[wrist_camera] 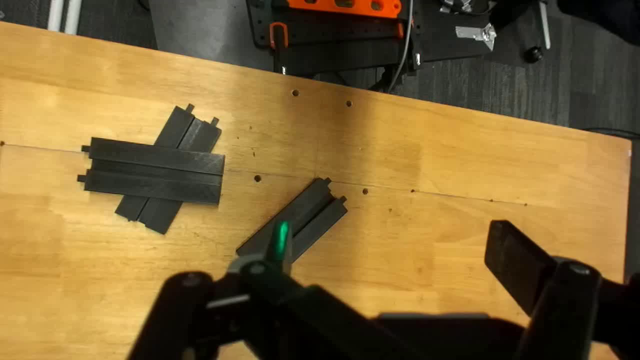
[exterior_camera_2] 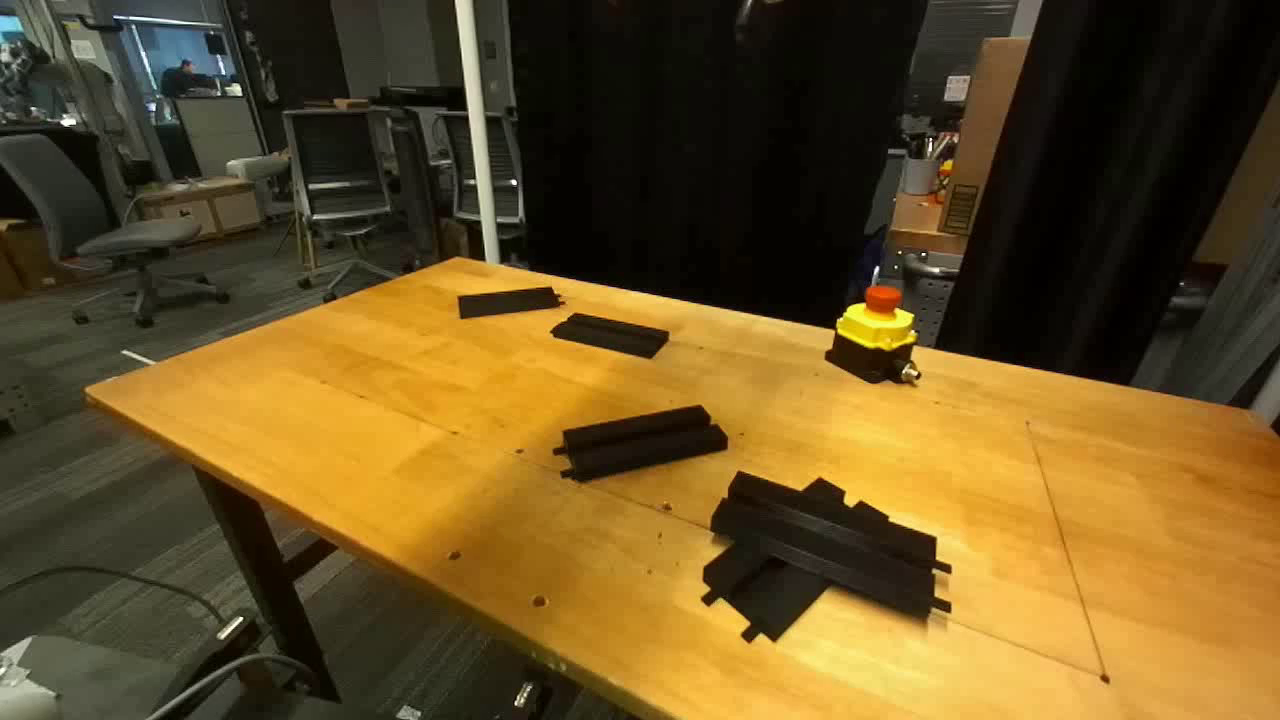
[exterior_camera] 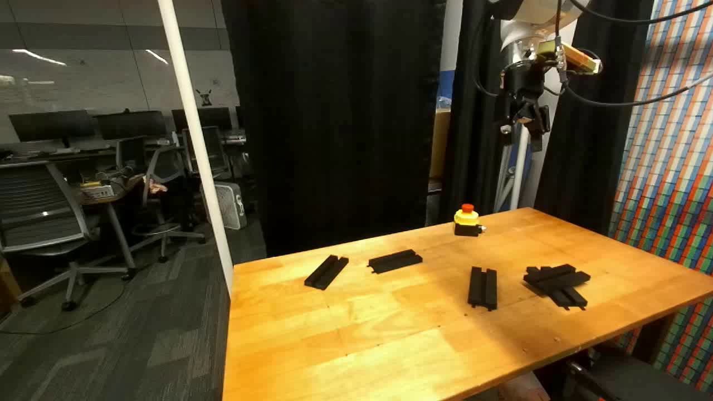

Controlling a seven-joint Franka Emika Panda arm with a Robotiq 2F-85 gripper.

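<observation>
Several black grooved pieces with small end tabs lie on the wooden table. In exterior view 1, one piece (exterior_camera: 327, 272) is at the left and another piece (exterior_camera: 395, 260) is beside it. A third piece (exterior_camera: 482, 288) lies apart, nearer the right. Two more form a crossed stack, whose upper piece (exterior_camera_2: 828, 536) rests diagonally over the lower piece (exterior_camera_2: 768, 590). My gripper (exterior_camera: 528, 127) hangs high above the table's far right side. In the wrist view its fingers (wrist_camera: 520, 264) stand wide apart, open and empty; the near finger partly covers the single piece (wrist_camera: 303, 219).
A yellow and black button box with a red top (exterior_camera_2: 877, 336) stands near the back edge of the table (exterior_camera_2: 360, 444). Wide bare wood stretches along the table's front and left. Dark curtains (exterior_camera: 334, 120) hang behind it.
</observation>
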